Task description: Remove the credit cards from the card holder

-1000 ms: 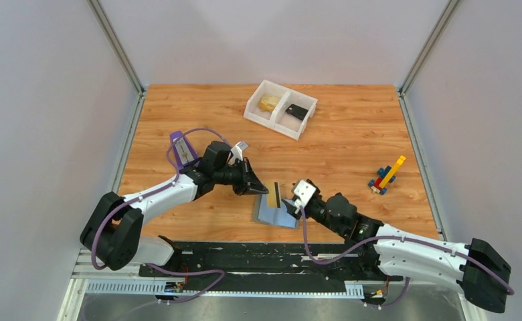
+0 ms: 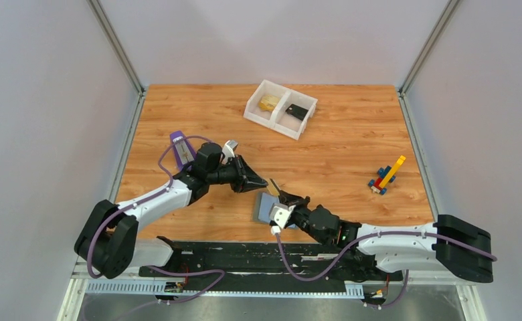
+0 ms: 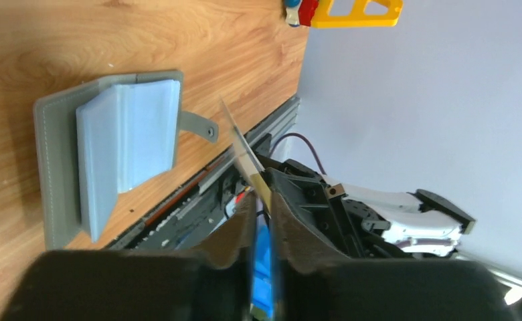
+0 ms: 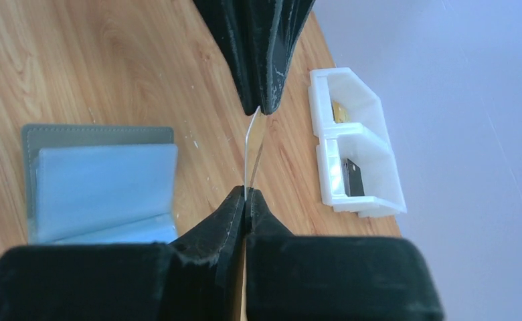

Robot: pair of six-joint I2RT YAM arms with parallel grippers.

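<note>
Between my two grippers, above the card holder, a thin yellowish card (image 2: 272, 188) stands nearly edge-on. My right gripper is shut on one end of the card (image 4: 253, 148). At its other end, the fingertips of my left gripper sit right at the card's edge. A narrow gap shows between the left gripper's fingers (image 3: 286, 227) in the left wrist view, so it stands slightly open around the card's end. The grey card holder (image 3: 54, 154) lies spread on the table with its light blue sleeves (image 3: 152, 124) and snap strap (image 3: 200, 126) visible.
A white two-compartment box (image 2: 256, 116) stands at the back, with a yellow item (image 2: 269, 103) and a black item (image 2: 296, 112) inside. A purple object (image 2: 183, 150) lies at left, a toy-brick build (image 2: 383, 179) at right. The back right of the table is clear.
The card has swung from flat-facing to nearly edge-on. My right gripper has turned and come left; the left arm has shifted slightly left.
</note>
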